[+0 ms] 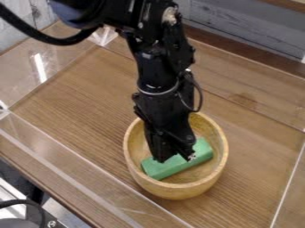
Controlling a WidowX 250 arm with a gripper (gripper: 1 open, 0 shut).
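A black robot arm comes down from the top centre, its gripper (160, 142) reaching into a cream-coloured round bowl (179, 189) at the lower middle of the table. In the bowl lies a green oblong block (181, 162), partly hidden by the gripper's lower end, which is just above or at the block's left part. The fingertips are dark against dark, so whether anything sits between them is hard to see; the block appears to rest on the bowl's bottom.
The wooden table (71, 107) is clear to the left and right of the bowl. A pale panelled wall (251, 36) runs along the back. A dark cable shows at the lower left edge.
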